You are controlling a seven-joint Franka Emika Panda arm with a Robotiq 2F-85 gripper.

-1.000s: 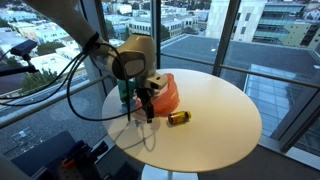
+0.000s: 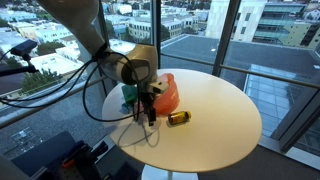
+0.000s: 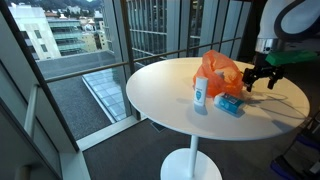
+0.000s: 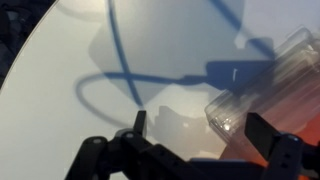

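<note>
My gripper (image 2: 157, 104) is open over the near left part of the white round table. In exterior view 1 it stands in front of an orange plastic bag (image 2: 168, 97). The wrist view shows both fingers (image 4: 140, 125) spread, with tabletop and the corner of a clear plastic container between them. A clear plastic container (image 4: 228, 112) and an orange-red surface lie close to the right finger. In exterior view 2, the gripper (image 3: 262, 79) is to the right of the bag (image 3: 220, 72). A white bottle (image 3: 200, 93) stands upright in front of the bag, beside a blue package (image 3: 228, 104).
A yellow and dark cylinder (image 2: 179, 118) lies on its side to the right of the bag in exterior view 1. The table's right side is bare. Loose cables hang around the arm, and shadows cross the tabletop under the wrist.
In exterior view 1 my arm and gripper have shifted slightly to the right. The bag and the yellow and dark cylinder look unmoved.
</note>
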